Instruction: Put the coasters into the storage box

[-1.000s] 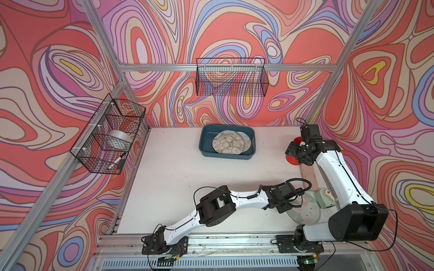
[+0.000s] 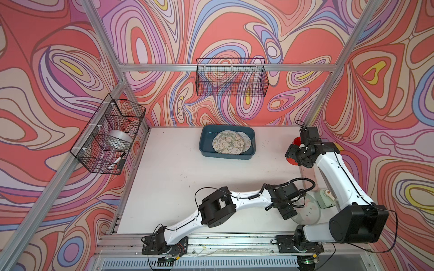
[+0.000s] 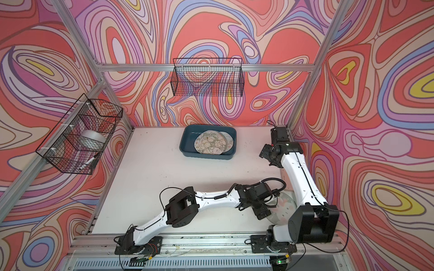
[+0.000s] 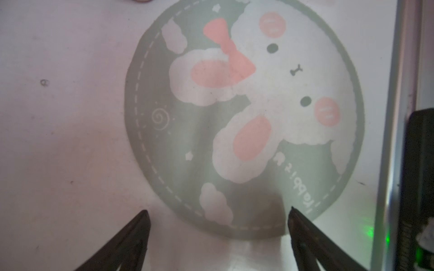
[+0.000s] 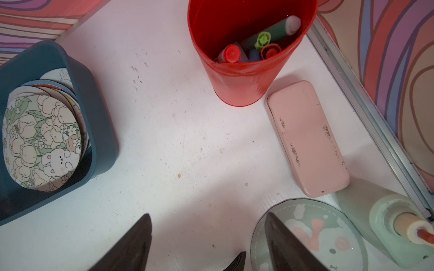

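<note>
A round green-grey coaster with a rabbit print lies flat on the table at the front right. My left gripper hangs low at its left edge; in the left wrist view its open fingers are at the coaster's rim, nothing held. The dark blue storage box at the back holds several stacked coasters. My right gripper is raised at the back right, its fingers apart and empty.
A red cup of markers, a pink case and a pale green object line the right side. Wire baskets hang on the frame. The left and middle of the table are clear.
My left gripper has moved slightly toward the front of the table. My right gripper has shifted slightly down in the top view.
</note>
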